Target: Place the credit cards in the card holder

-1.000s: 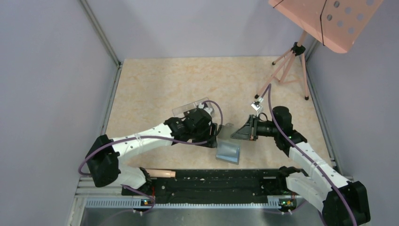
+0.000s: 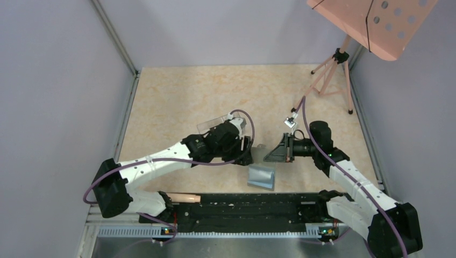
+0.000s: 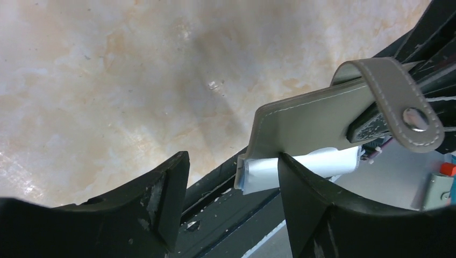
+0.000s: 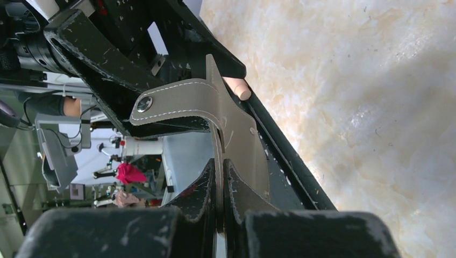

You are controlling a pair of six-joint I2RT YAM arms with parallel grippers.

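Observation:
The grey-beige card holder (image 2: 259, 155), with a snap strap, is held up above the table's front edge. My right gripper is shut on it, the leather passing between its fingers. Pale translucent sleeves (image 2: 262, 177) hang from the holder's front side; one white sleeve (image 3: 322, 163) shows in the left wrist view. My left gripper stands part open at the holder's left side. Its right finger (image 3: 306, 199) overlaps the holder in that view, and whether they touch is unclear. I cannot make out a card in it.
A clear tray (image 2: 206, 126) stands behind the left gripper, partly covered by that arm; its contents are mostly hidden. A pink tripod (image 2: 328, 75) is at the back right. The left and back of the table are otherwise bare.
My left gripper has shifted slightly right, closer to the holder. The hanging sleeves have changed position slightly. The right arm has settled slightly leftward.

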